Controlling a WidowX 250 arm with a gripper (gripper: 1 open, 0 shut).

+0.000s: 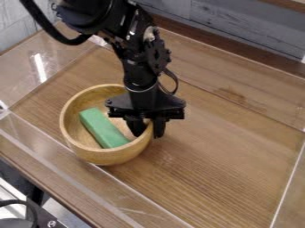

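Observation:
A tan oval bowl (110, 153) stands on the wooden table, holding a green block (103, 127) along its left part. The black robot arm reaches down from the top, and its gripper (146, 121) is shut on the bowl's right rim. The fingertips are partly hidden by the gripper body and the rim.
The bare wooden tabletop (224, 166) is clear to the right and behind the bowl. A pale panelled wall (238, 27) runs along the back. The table's left edge lies near the bowl, with dark cables below it at the bottom left.

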